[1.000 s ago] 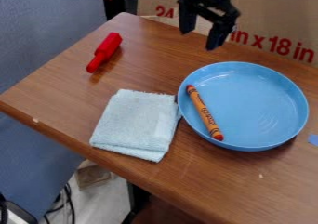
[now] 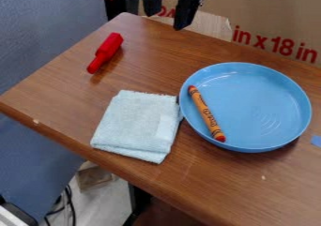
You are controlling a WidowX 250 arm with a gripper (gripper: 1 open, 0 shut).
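Observation:
My gripper point(image 2: 168, 10) is at the top centre, dark and partly cut off by the upper edge, with its two fingers apart and nothing visible between them. An orange crayon point(image 2: 206, 113) lies in the left part of a blue plate point(image 2: 257, 103). A red object point(image 2: 104, 53), shaped like a marker or small bottle, lies at the upper left of the wooden table point(image 2: 75, 108). A folded pale blue cloth point(image 2: 135, 126) lies left of the plate.
A cardboard sheet point(image 2: 264, 23) with red printing stands behind the table. The table's left edge drops to floor with cables at lower left. Bare wood lies between the red object and the plate.
My gripper has risen toward the top edge since about a second ago, when it was lower over the table. The objects on the table have not moved.

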